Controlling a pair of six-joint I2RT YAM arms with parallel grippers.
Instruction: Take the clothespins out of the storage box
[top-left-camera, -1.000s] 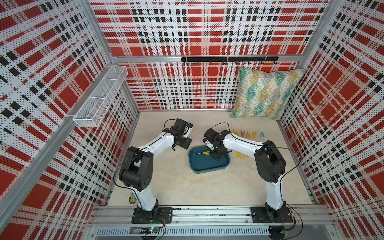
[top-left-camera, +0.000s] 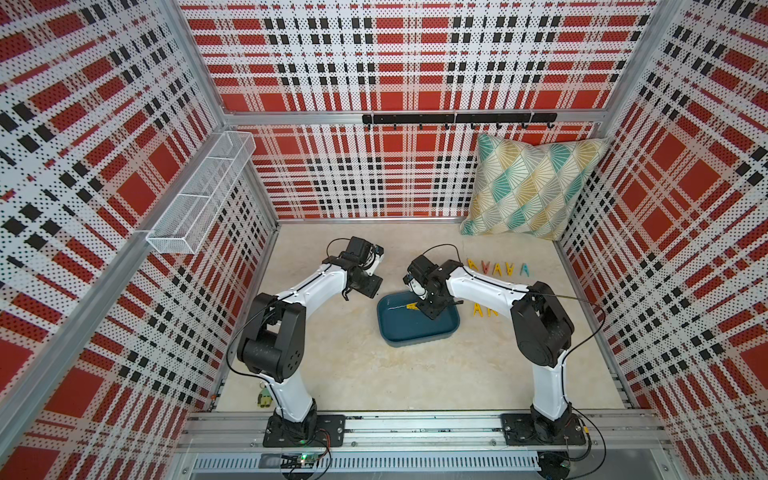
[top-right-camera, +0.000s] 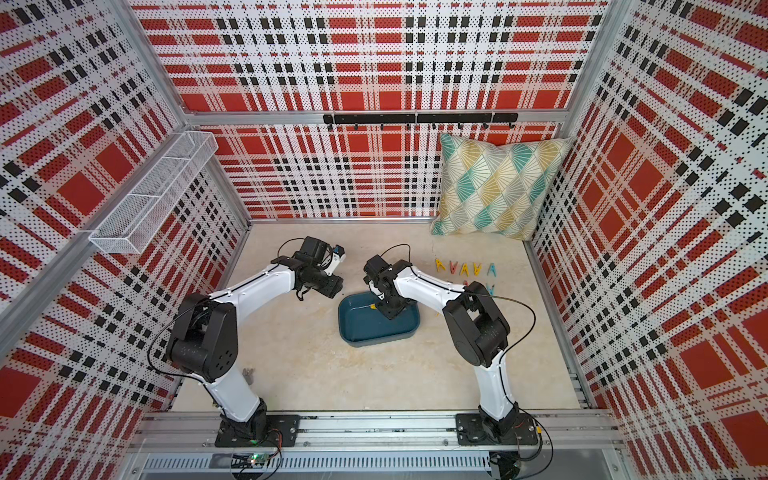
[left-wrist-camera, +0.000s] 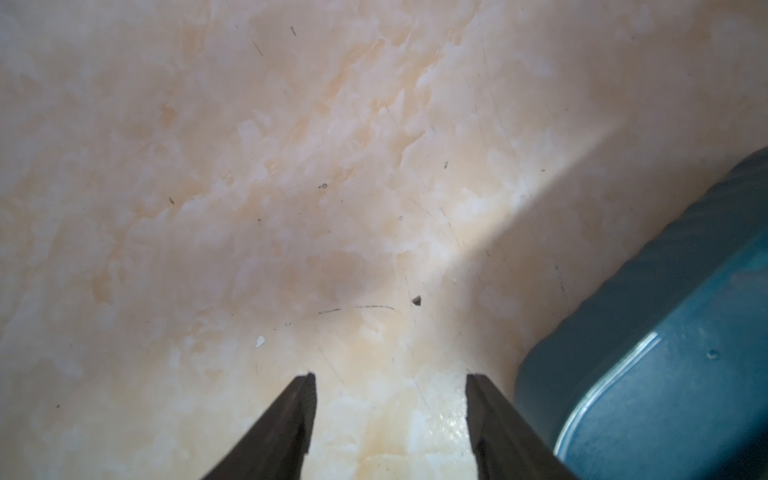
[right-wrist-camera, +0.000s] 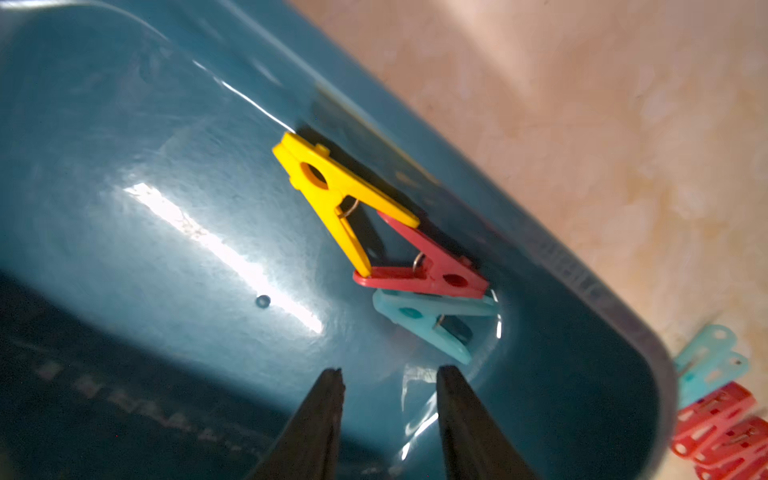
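Note:
Inside the dark blue storage box (top-left-camera: 392, 332) lie a yellow clothespin (right-wrist-camera: 324, 180), a red clothespin (right-wrist-camera: 436, 272) and a light blue clothespin (right-wrist-camera: 424, 312), clustered along one long wall near a corner. The yellow one's leg ends touch the red one, and the light blue one lies against it. Over the box, my right gripper is open and empty, its fingertips short of the pins in its wrist view. Left of the box, above bare table, my left gripper stands open with nothing between its fingers.
Several clothespins lie on the table right of the box, among them a yellow one (top-left-camera: 477, 309) and a light blue one (top-left-camera: 524, 269). A patterned cushion (top-left-camera: 532, 184) leans at the back right. The table's front middle is clear.
The right arm has shifted slightly over the box. The left arm and the box stay where they were.

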